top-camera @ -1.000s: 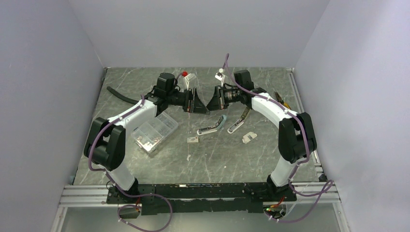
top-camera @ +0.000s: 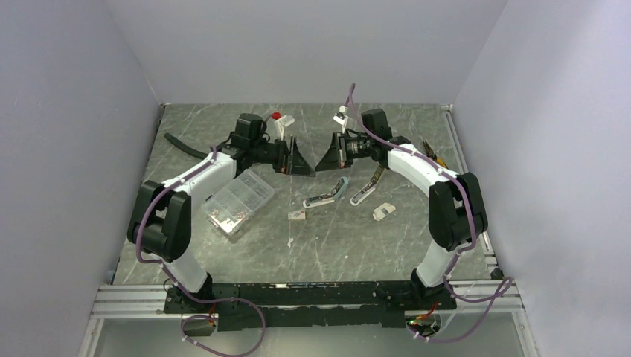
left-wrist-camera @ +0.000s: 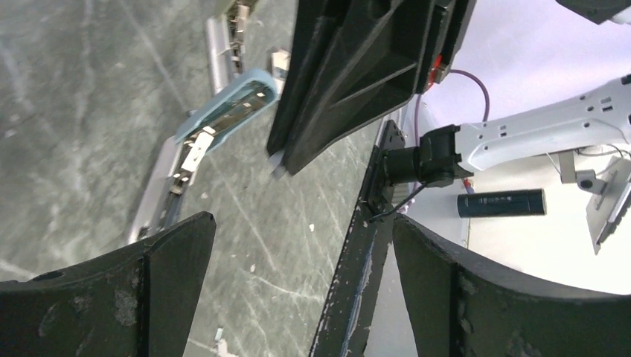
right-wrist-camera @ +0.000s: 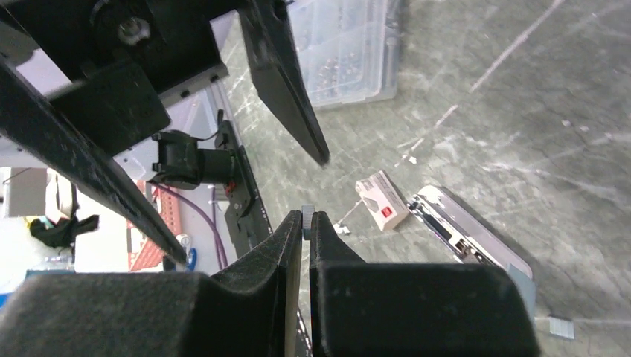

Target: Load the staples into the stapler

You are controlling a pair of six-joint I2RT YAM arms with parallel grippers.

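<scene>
My right gripper is shut on a small pale staple strip, seen at its fingertips in both wrist views. My left gripper stands open a short way left of it, with nothing between its fingers. Below them lies an open stapler with a light blue body, and a second stapler lies to its right. A small staple box rests on the table just left of the nearer stapler.
A clear compartment box is at the left, a dark strip behind it. A white item lies at the right, tools at the back right. The front of the table is mostly free.
Both grippers have drawn slightly apart, the left moving left. The staple strip is now in the right gripper alone.
</scene>
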